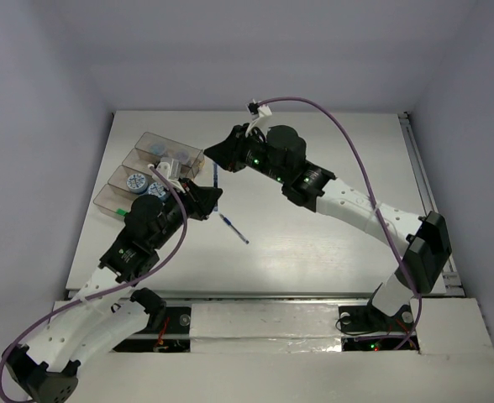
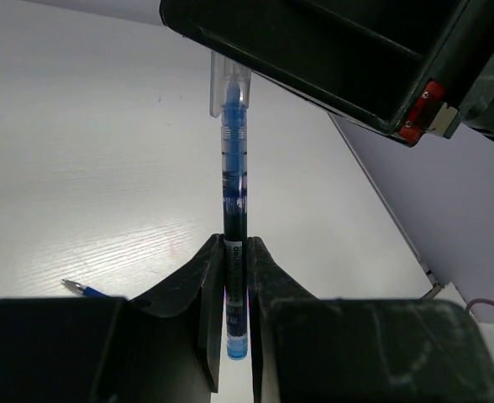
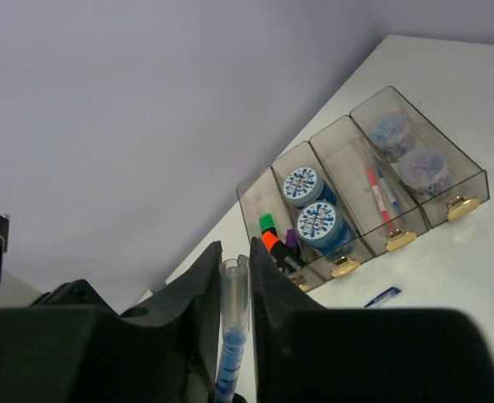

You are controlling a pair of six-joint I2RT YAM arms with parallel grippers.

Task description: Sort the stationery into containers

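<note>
A blue pen [image 2: 234, 193] with a clear cap spans the gap between my two grippers above the table. In the left wrist view, my left gripper is shut on its dark, labelled barrel. My right gripper is shut on the capped end, which shows between its fingers in the right wrist view. A second blue pen [image 1: 233, 228] lies alone on the table, below the grippers in the top view. The clear organizer [image 3: 331, 134] has compartments with markers [image 3: 279, 248], blue-lidded jars [image 3: 323, 225], thin pens [image 3: 381, 198] and small clear tubs [image 3: 423, 168].
The organizer stands at the table's left, close to my left arm [image 1: 134, 239]. My right arm [image 1: 314, 185] reaches across from the right. The right half of the white table [image 1: 381, 168] is bare.
</note>
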